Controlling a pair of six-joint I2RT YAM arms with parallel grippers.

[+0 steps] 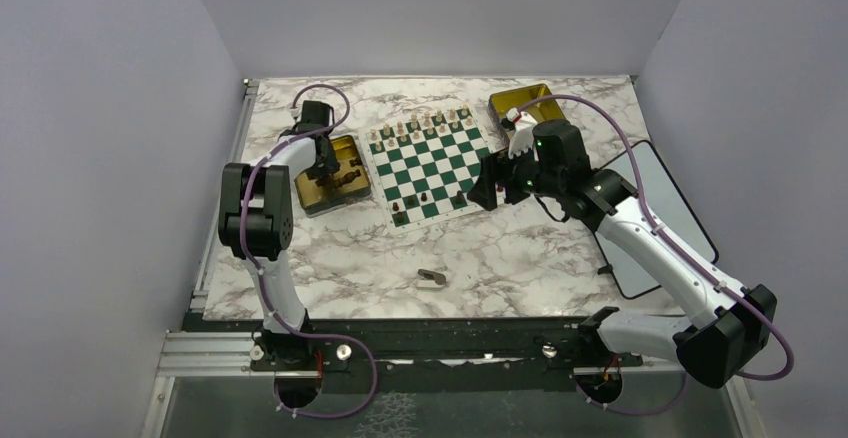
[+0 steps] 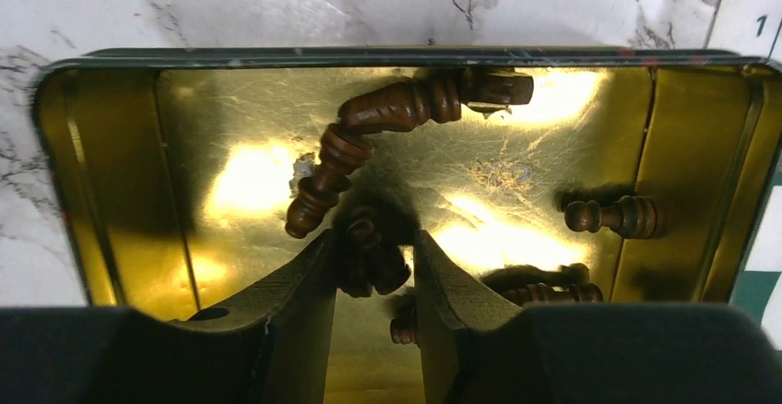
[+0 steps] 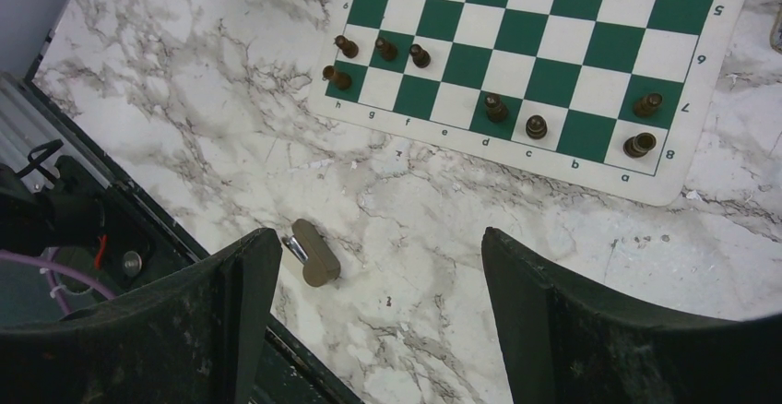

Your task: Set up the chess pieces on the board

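Observation:
My left gripper hangs over the gold tin [image 2: 710, 146], its fingers apart on either side of a dark chess piece [image 2: 369, 261]; contact cannot be made out. Other brown pieces lie on their sides in that tin: a long one [image 2: 396, 107], a slimmer one [image 2: 323, 183], a small pawn [image 2: 627, 216] and some partly behind the right finger. On the chessboard [image 1: 432, 173], light pieces [image 1: 425, 123] fill the far rows, while several dark pieces [image 3: 495, 107] stand along the near side. My right gripper is open and empty, above the board's near right area.
A second gold tin [image 1: 550, 108] stands behind the right arm. On the near table lies a small grey-brown object [image 3: 318, 255]. A white panel [image 1: 665, 223] rests at the right. Bare marble [image 1: 350, 258] spreads in front of the board.

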